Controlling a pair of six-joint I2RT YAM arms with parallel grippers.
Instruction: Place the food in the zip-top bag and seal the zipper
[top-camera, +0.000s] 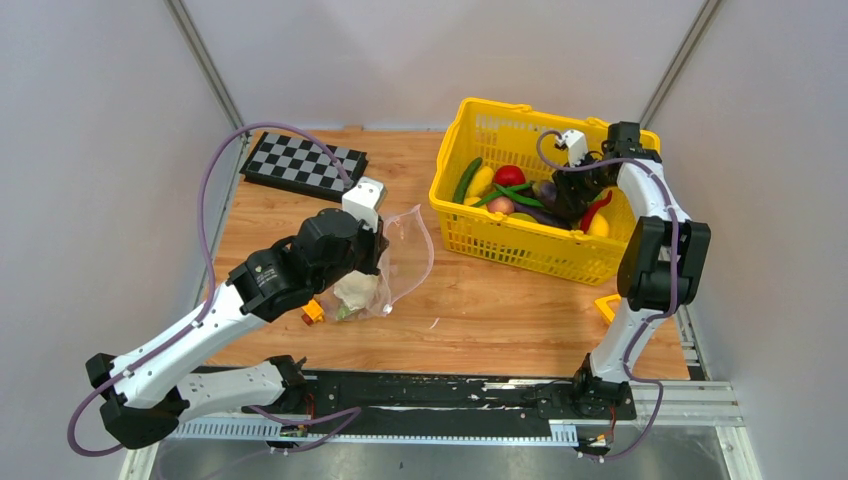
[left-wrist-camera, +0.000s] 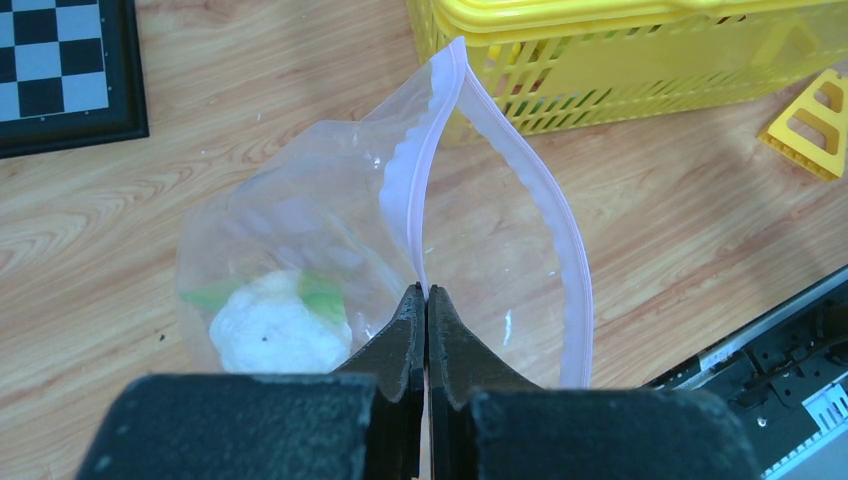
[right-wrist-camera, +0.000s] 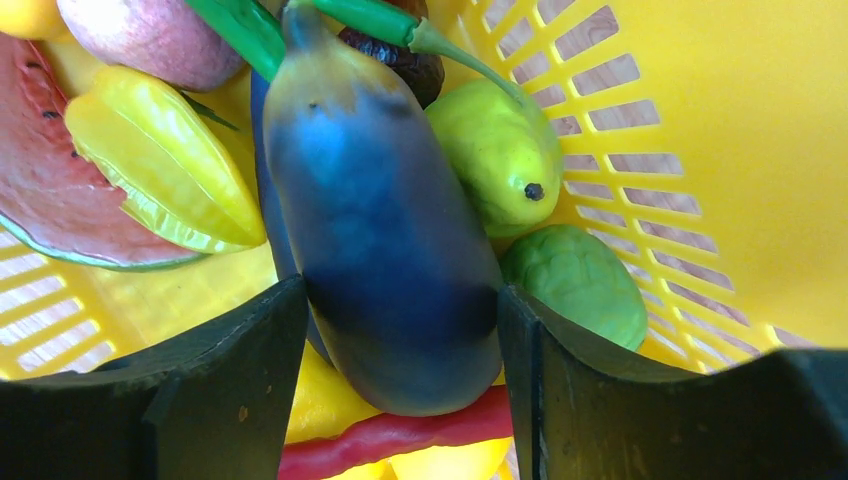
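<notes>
The clear zip top bag (left-wrist-camera: 300, 190) stands with its mouth spread. Its white zipper rim runs down between the tips of my left gripper, which is shut on it. Inside the bag lies a white cauliflower (left-wrist-camera: 280, 325) with green leaves. My right gripper is down in the yellow basket (top-camera: 520, 250), its fingers on both sides of a dark purple eggplant (right-wrist-camera: 380, 190). Both fingertips meet the eggplant's outline; whether they press on it cannot be told. The eggplant rests among the other food, stem end away from the gripper.
Around the eggplant lie a green pear-like fruit (right-wrist-camera: 500, 150), a star fruit (right-wrist-camera: 165, 155), a watermelon slice (right-wrist-camera: 50, 160) and a red pepper (right-wrist-camera: 400, 440). A checkerboard (top-camera: 305, 163) sits at the back left. Bare table (top-camera: 490, 320) lies between bag and basket.
</notes>
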